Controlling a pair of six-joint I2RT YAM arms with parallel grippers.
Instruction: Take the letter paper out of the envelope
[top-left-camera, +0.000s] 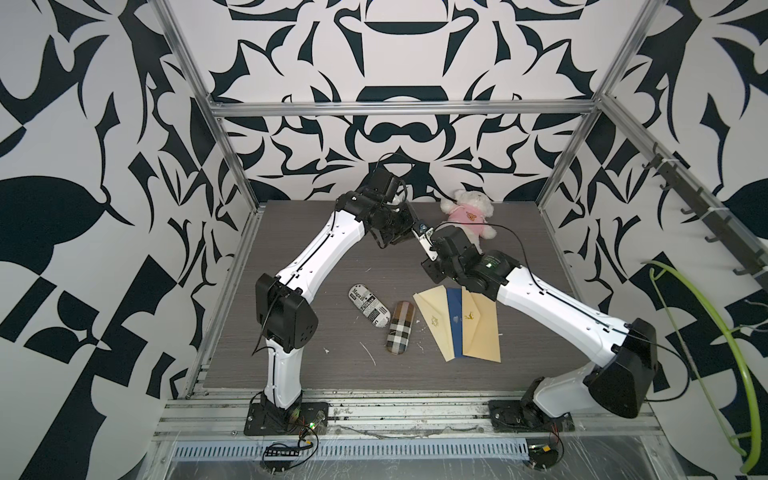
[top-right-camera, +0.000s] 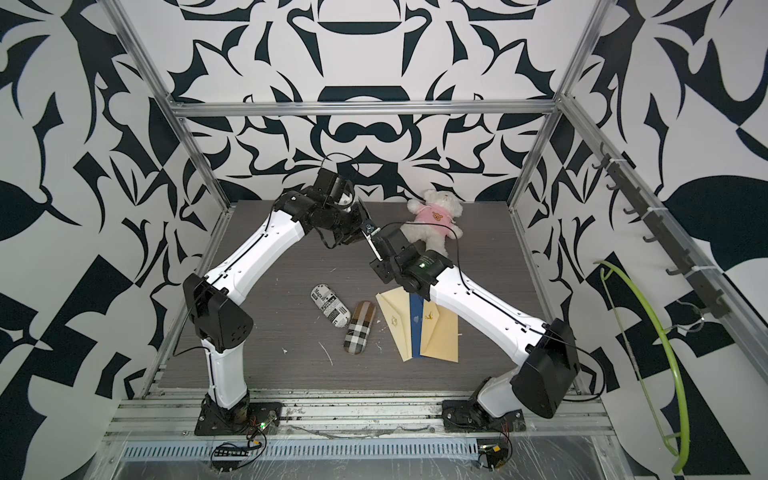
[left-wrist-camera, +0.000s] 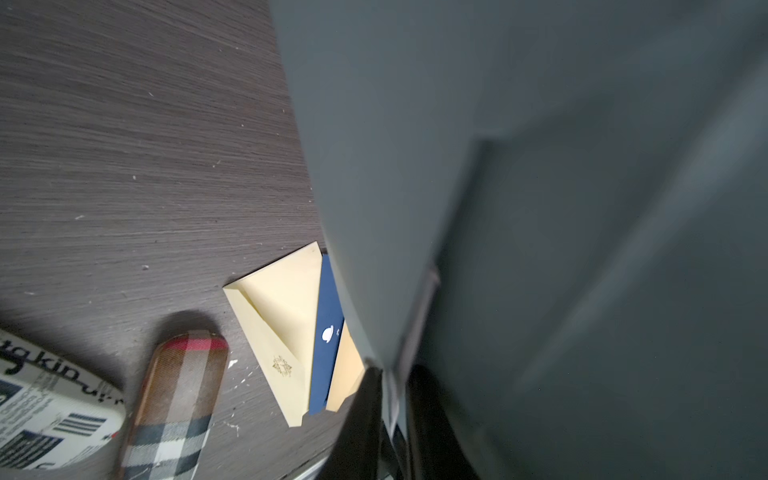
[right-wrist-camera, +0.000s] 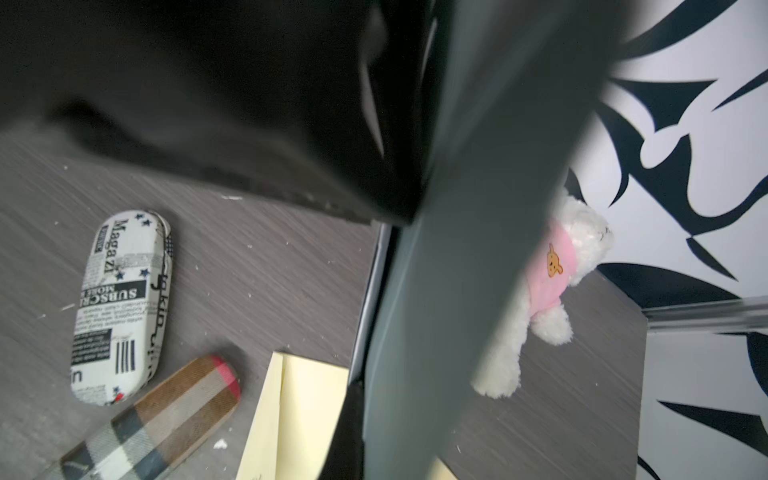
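Note:
Cream (top-left-camera: 433, 320), blue (top-left-camera: 455, 332) and tan envelopes (top-left-camera: 484, 336) lie overlapping at the table's front right. Both arms meet raised above the table behind them. My left gripper (top-left-camera: 404, 224) and my right gripper (top-left-camera: 422, 229) are tip to tip, close together. In both wrist views large blurred grey surfaces fill much of the picture around the fingers, so whether paper is there cannot be told. The fingers of each look shut; anything thin between them is unclear.
A newspaper-print case (top-left-camera: 369, 305) and a plaid case (top-left-camera: 400, 326) lie left of the envelopes. A white teddy bear (top-left-camera: 468, 212) in pink sits at the back right. The left part of the table (top-left-camera: 248, 336) is bare.

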